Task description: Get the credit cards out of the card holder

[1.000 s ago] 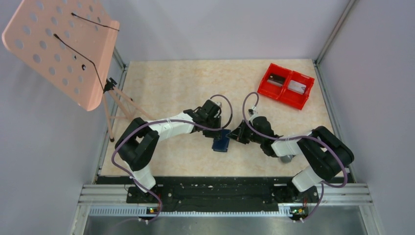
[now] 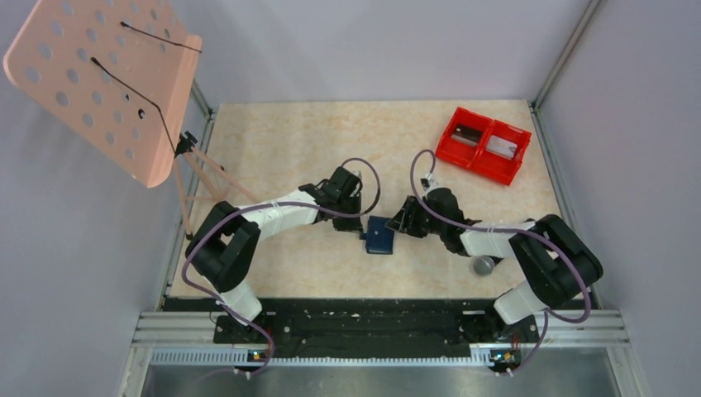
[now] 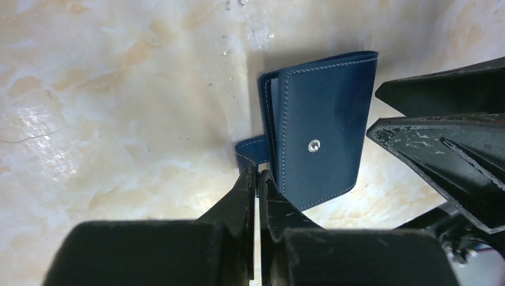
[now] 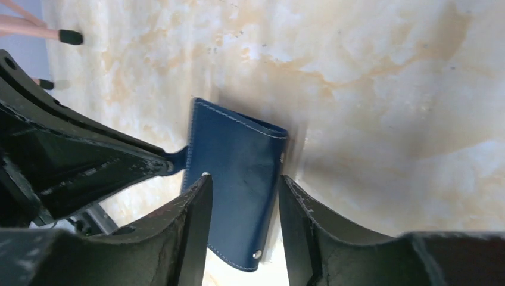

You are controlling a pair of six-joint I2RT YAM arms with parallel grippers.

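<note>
The dark blue card holder (image 2: 380,238) lies flat on the table between both grippers. Its strap (image 3: 252,147) sticks out from the left side, off the metal snap stud (image 3: 314,145) on the cover. In the left wrist view, my left gripper is shut on that strap's end. A thin pale edge (image 3: 274,95) shows inside the fold; I cannot tell if it is a card. My right gripper stands open at the holder's right edge, its fingers apart on either side of that edge in the right wrist view. Contact there is unclear.
At the back right stands a red two-compartment box (image 2: 488,169), with a dark item (image 2: 467,135) and a pale item (image 2: 502,146) inside. A silver round object (image 2: 484,265) sits by the right arm. The table's back middle is clear.
My left gripper has shifted left, and the strap now projects out beside the holder. The holder sits slightly farther right. My right gripper's fingers have spread and it has moved slightly up in view.
</note>
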